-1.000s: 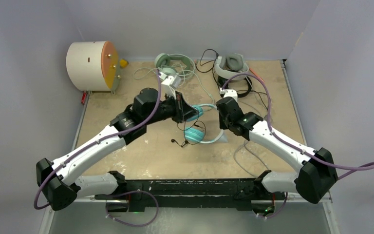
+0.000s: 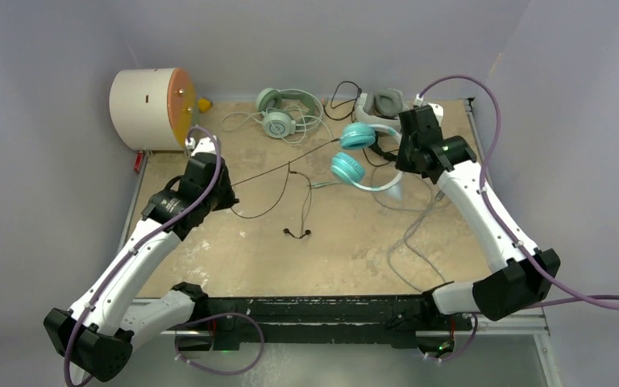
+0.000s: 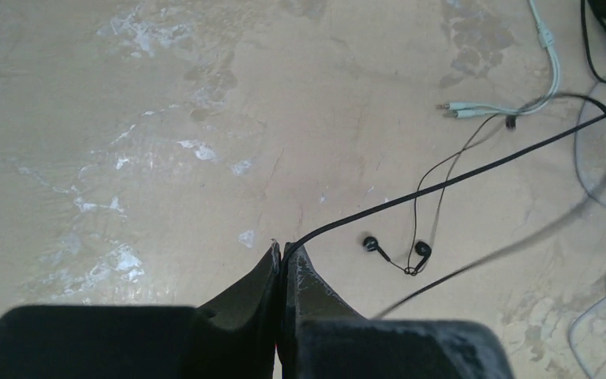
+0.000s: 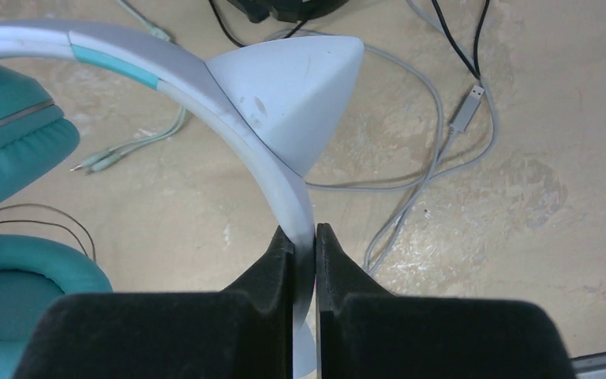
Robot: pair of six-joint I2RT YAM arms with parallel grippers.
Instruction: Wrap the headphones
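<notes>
Raised off the table at the right, the teal and white headphones [image 2: 359, 135] hang from my right gripper, which is shut on the white headband [image 4: 241, 130]. Both teal ear cups point left in the top view. My left gripper is shut on a thin black cable [image 3: 379, 207]; in the left wrist view the cable passes up between the fingertips. From there it runs taut to the upper ear cup in the top view. A loop of black cable, blurred, dangles over the table. Black earbuds [image 2: 297, 233] lie on the table's middle.
Sage-green headphones [image 2: 278, 123] and grey-white headphones [image 2: 383, 105] lie along the back. A grey USB cable [image 2: 409, 242] loops on the right side. A white drum [image 2: 147, 109] stands at back left. The front left table area is clear.
My left gripper has moved left, away from the headphones, and the cable has pulled straight. My right gripper has carried the headphones to the right and toward the back.
</notes>
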